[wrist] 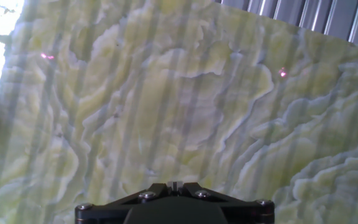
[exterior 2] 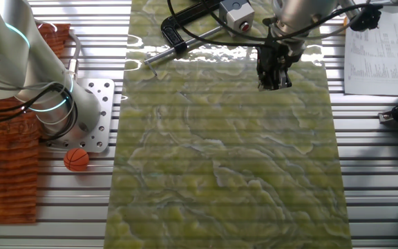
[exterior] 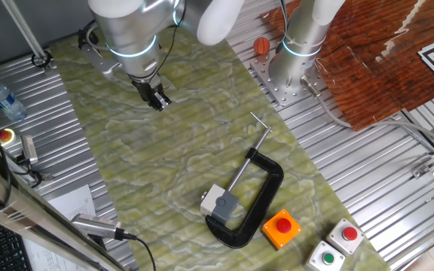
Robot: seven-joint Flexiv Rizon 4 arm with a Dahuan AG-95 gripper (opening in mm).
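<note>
My gripper (exterior: 162, 104) hangs over the far part of the green marbled mat (exterior: 119, 143), with nothing beneath it but bare mat. In the wrist view the fingertips of my gripper meet at the bottom centre; it is shut and nothing shows between them. A black C-clamp (exterior: 271, 197) with a steel screw lies on the mat, well apart from the gripper. By its lower end sits a grey and white box (exterior: 218, 202), which has a red button in exterior view 2. An orange box with a red button (exterior: 282, 228) is beside the clamp.
Two white button boxes, one red-topped (exterior: 346, 235) and one green-topped (exterior: 326, 257), stand at the mat's near edge. A small basketball (exterior 2: 76, 160) lies by my own arm's base plate (exterior 2: 97, 117). Much of the mat is clear.
</note>
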